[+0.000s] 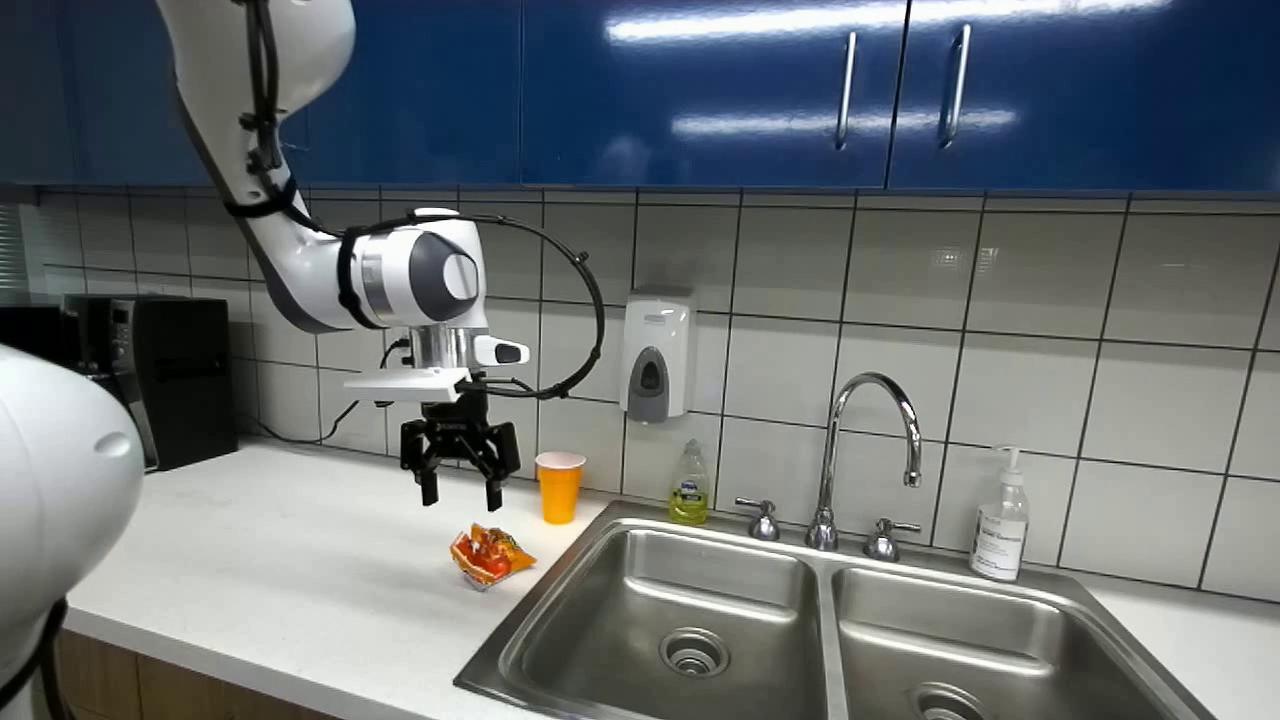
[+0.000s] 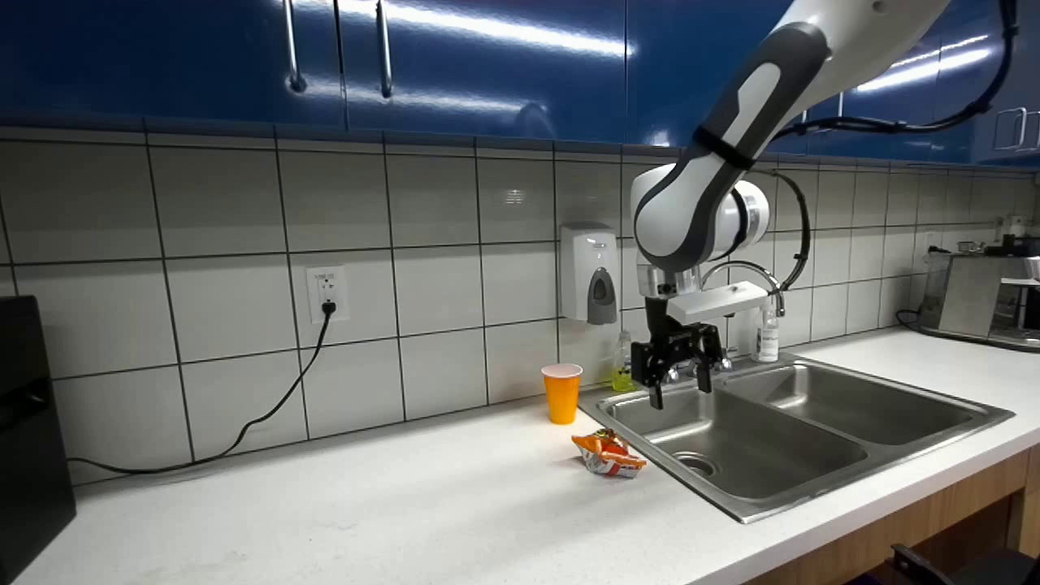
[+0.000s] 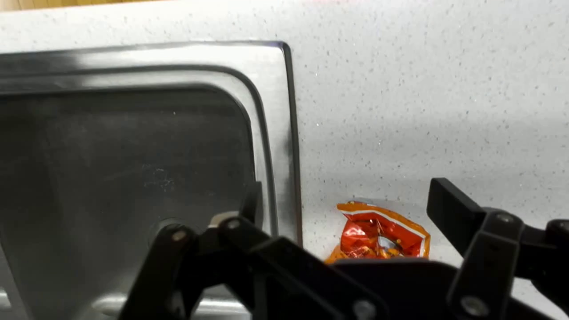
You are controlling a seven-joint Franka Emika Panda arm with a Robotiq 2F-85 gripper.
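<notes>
My gripper (image 1: 461, 498) hangs open above the white counter, with nothing between its fingers. Below it lies a crumpled orange and red snack wrapper (image 1: 491, 556), close to the left rim of the sink. An orange cup (image 1: 559, 490) stands upright near the tiled wall, behind the wrapper. In the wrist view the wrapper (image 3: 381, 234) shows between the spread fingertips, its lower part hidden by the gripper's body. From the other side, the gripper (image 2: 680, 398) appears higher than the wrapper (image 2: 608, 455) and the cup (image 2: 561, 395), touching neither.
A steel double sink (image 1: 828, 618) with a tall faucet (image 1: 828, 468) lies to the right. Behind it stand a green soap bottle (image 1: 690, 486) and a pump bottle (image 1: 999, 528). A black appliance (image 1: 168, 378) sits at the far left; the counter between is mostly clear.
</notes>
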